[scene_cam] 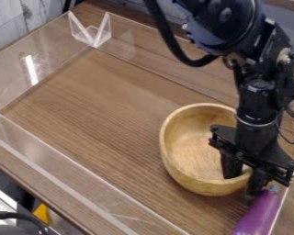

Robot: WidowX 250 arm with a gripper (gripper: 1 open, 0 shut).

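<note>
A tan round bowl (187, 139) sits at the right of the wooden table. My black gripper (250, 171) is down at its right rim, overlapping it; whether the fingertips hold the rim or are open is hard to tell. A purple object (256, 217) lies at the bottom right, below the fingertips, partly cut off by the frame.
A clear folded plastic piece (91, 30) stands at the back left. The wooden table (82, 110) is bare across its middle and left, with clear strips along its edges.
</note>
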